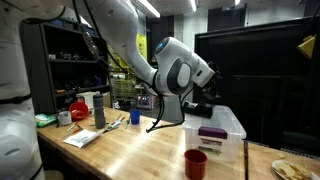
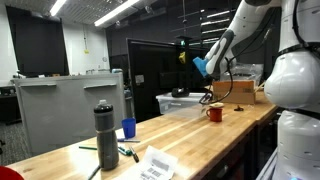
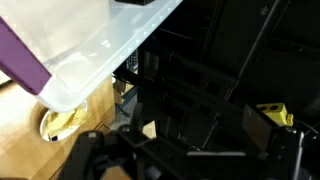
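Note:
My gripper stands open, its two dark fingers wide apart with only dark background between them. In the first exterior view its end shows small and dark beside the panel, above a translucent white bin (image 1: 228, 121). A purple item (image 1: 212, 132) shows at the bin's front, and a dark object (image 1: 198, 109) is at its left rim. From the wrist, the bin (image 3: 92, 72) fills the upper left, with the purple item (image 3: 18, 52) at its side. A red mug (image 1: 196, 163) stands on the table in front of the bin.
A plate of yellow food (image 1: 292, 168) lies to the right of the mug. Across the table are a blue cup (image 1: 135, 117), a dark flask (image 2: 106, 135) and white paper (image 2: 153, 163). A black panel (image 1: 240, 80) rises behind the bin. Mid-table is largely clear.

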